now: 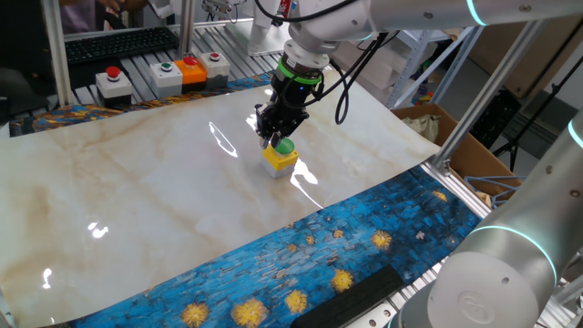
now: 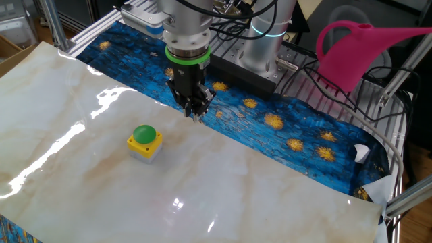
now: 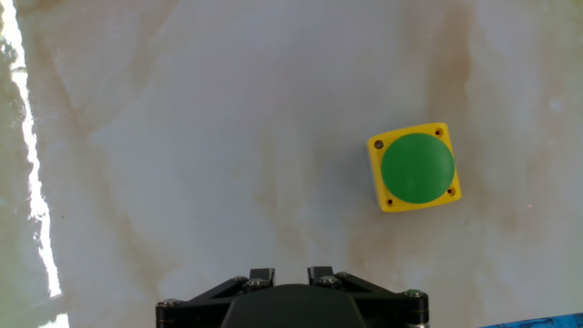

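A yellow-topped box with a large green push button (image 2: pixel 144 134) stands upright on the marbled sheet, its lower part pale grey. In the wrist view the green button (image 3: pixel 417 169) lies right of centre, ahead and to the right of my gripper. The fingertips are a short gap apart, with nothing between them. Exterior view 2 has the gripper (image 2: pixel 194 117) above the sheet, clear of the box on the side toward the robot base. From exterior view 1 the gripper (image 1: pixel 271 141) overlaps the edge of the button box (image 1: pixel 281 162) in the line of sight.
Around the box the glossy sheet (image 2: pixel 223 182) is bare. Along the base side runs a blue cloth with yellow flowers (image 2: pixel 250 115). A pink watering can (image 2: pixel 351 57) stands beyond it. Several other button boxes, one with a red button (image 1: pixel 113 82), sit behind the sheet near a keyboard (image 1: pixel 118 46).
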